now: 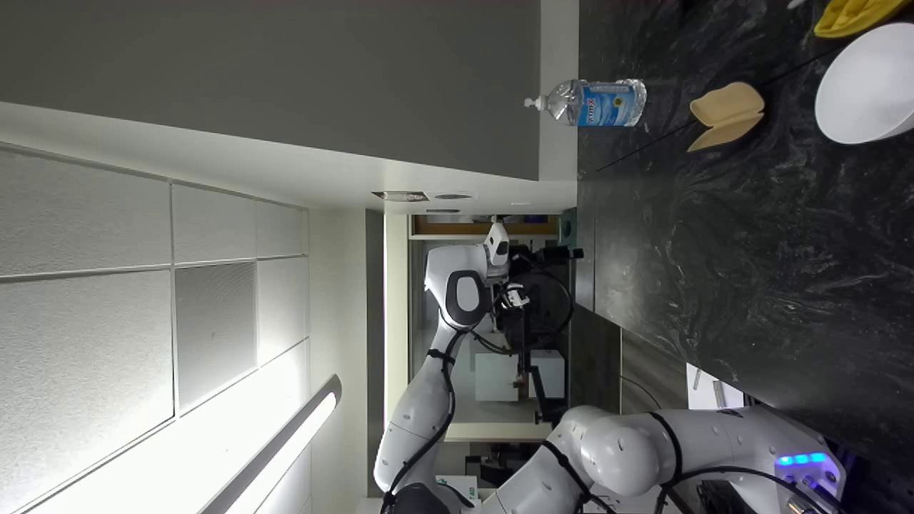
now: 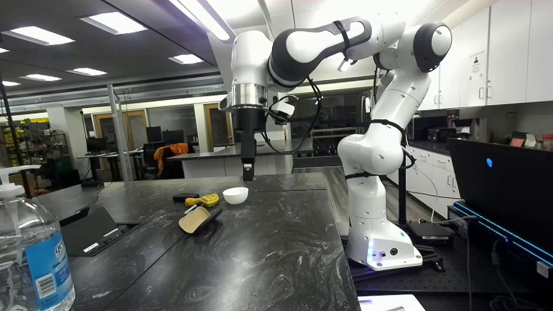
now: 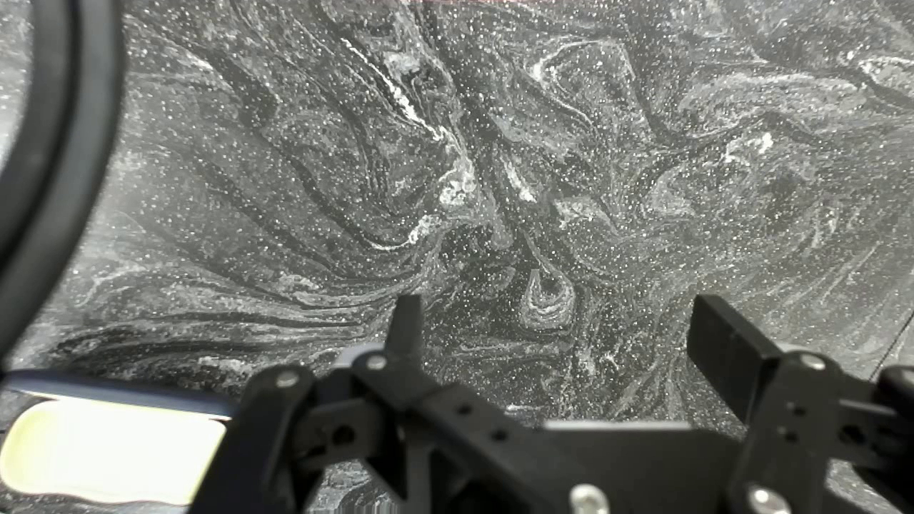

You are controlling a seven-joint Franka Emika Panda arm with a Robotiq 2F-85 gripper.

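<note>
My gripper is open in the wrist view, its two black fingers wide apart over bare dark countertop, with nothing between them. From the side, the gripper (image 2: 249,173) points straight down and hangs above the counter. A tan-lined case (image 3: 111,450) shows at the lower left of the wrist view, partly cut off; the same case (image 2: 194,220) lies spread open on the counter. Behind it stands a white bowl (image 2: 236,195). Yellow objects (image 2: 203,200) lie to the bowl's left. Exterior view 1 is turned sideways and shows the bowl (image 1: 867,84) at its right edge.
A clear pump bottle with a blue label (image 2: 49,259) stands near the counter's left front. A dark tablet-like device (image 2: 90,230) sits beyond it. The counter's middle and right (image 2: 274,249) are clear. A black monitor (image 2: 503,186) stands right of the arm's base.
</note>
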